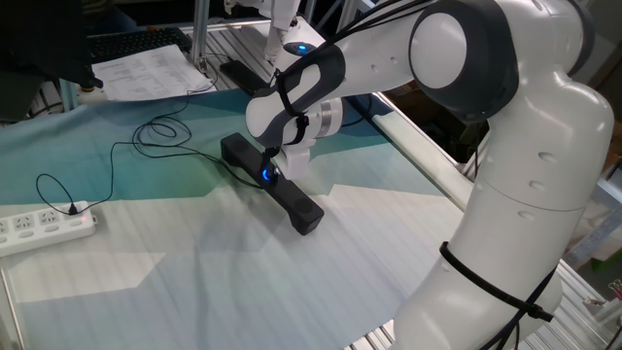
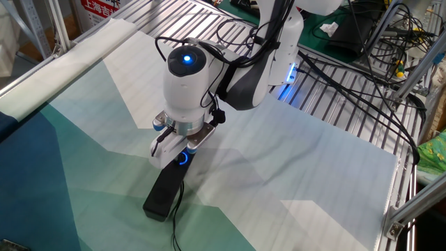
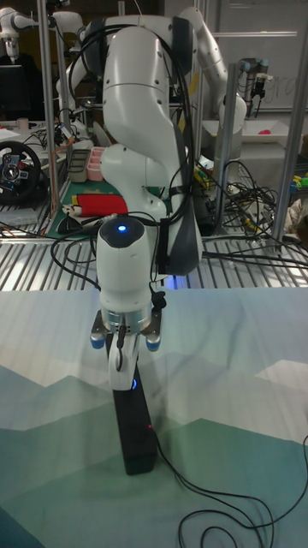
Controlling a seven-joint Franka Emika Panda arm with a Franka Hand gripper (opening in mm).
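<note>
A long black bar-shaped device, like a speaker (image 1: 299, 206), lies on the table with a ring-shaped blue light (image 1: 266, 175) near its middle. My gripper (image 1: 275, 167) points down at this lit part, close against it. In the second view, my gripper covers much of the bar's far end, and the blue ring (image 2: 184, 158) glows beside it. From the front, the black bar (image 3: 138, 438) runs toward the camera beneath the gripper (image 3: 126, 382), with the ring lit at its right side. The fingertips are mostly hidden, so their opening is unclear.
A thin black cable (image 1: 170, 151) trails from the bar in loops toward a white power strip (image 1: 44, 228) at the left edge. Papers (image 1: 151, 73) and a keyboard (image 1: 141, 44) lie beyond the mat. The mat in front of the bar is clear.
</note>
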